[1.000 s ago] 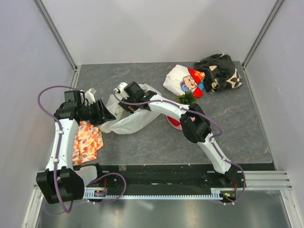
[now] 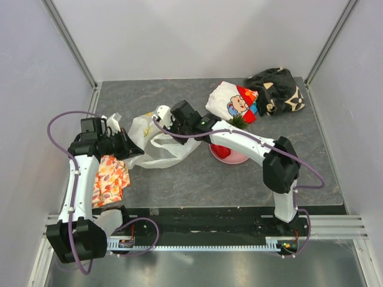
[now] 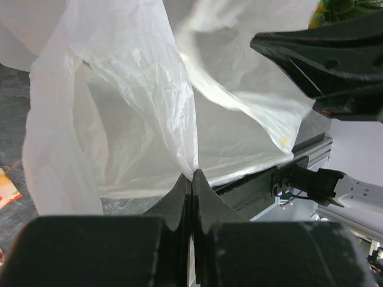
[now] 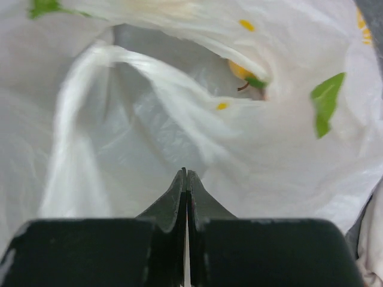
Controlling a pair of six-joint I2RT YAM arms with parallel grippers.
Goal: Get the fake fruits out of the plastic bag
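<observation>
The white plastic bag (image 2: 163, 156) lies rumpled on the table between the two arms. In the left wrist view, a gathered edge of the bag (image 3: 179, 128) runs down between the tips of my left gripper, which is shut on it. My right gripper is shut over the bag, and nothing shows between its fingers. Inside the bag, a yellow fruit (image 4: 239, 70) with a stem peeks out, partly covered by a fold of plastic. Other contents are hidden.
To the right, a pink bowl (image 2: 237, 158) holds a red fruit (image 2: 221, 150), partly under the right arm; a pineapple (image 2: 238, 122) shows just behind. Farther back are a cartoon bag (image 2: 230, 100) and dark cloth (image 2: 276, 91). Orange patterned cloth (image 2: 110, 184) lies front left. Front centre is clear.
The left gripper has gone from open to shut on the bag's edge. My right gripper has moved right, with its forearm swinging right. The bag's right side has shifted.
</observation>
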